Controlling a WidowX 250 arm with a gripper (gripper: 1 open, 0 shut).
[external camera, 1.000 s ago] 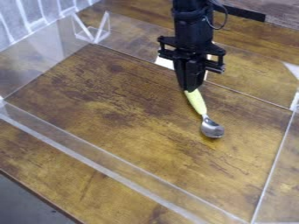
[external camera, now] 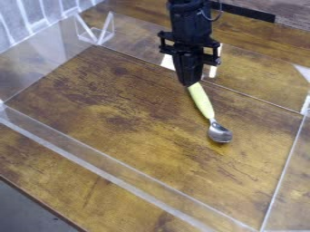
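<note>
A spoon with a pale yellow handle [external camera: 201, 103] and a silver bowl [external camera: 219, 134] lies on the wooden table [external camera: 115, 136], slanting from the middle toward the lower right. My black gripper [external camera: 188, 72] is just above the handle's upper end, partly covering it. I cannot tell how far apart its fingers stand or whether they touch the handle.
A white patch [external camera: 208, 71] shows behind the gripper. Clear plastic edging [external camera: 97, 29] runs round the work area. The left and lower parts of the table are clear.
My gripper has shifted slightly to the left over the last second. The spoon appears to lie where it was.
</note>
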